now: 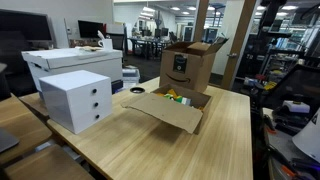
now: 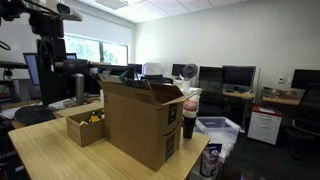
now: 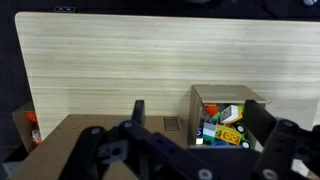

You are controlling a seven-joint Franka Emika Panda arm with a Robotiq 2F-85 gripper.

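In the wrist view my gripper points down over the table, its dark fingers wide apart and nothing visible between them. A low cardboard box (image 1: 205,103) sits on the wooden table with a large flap (image 1: 158,110) folded outward. Several small coloured pieces (image 3: 226,117), yellow, green, red and blue among them, lie inside; my right finger hides part of the box. From the other side, the low box (image 2: 76,131) shows beside a taller carton. The arm (image 2: 52,50) is raised well above the table.
A tall open carton (image 2: 145,125) stands right by the low box. White drawers (image 1: 80,101) and a white storage box (image 1: 70,62) occupy the table's other side. A dark round object (image 1: 137,90) lies behind the flap. The near tabletop (image 1: 225,150) is bare.
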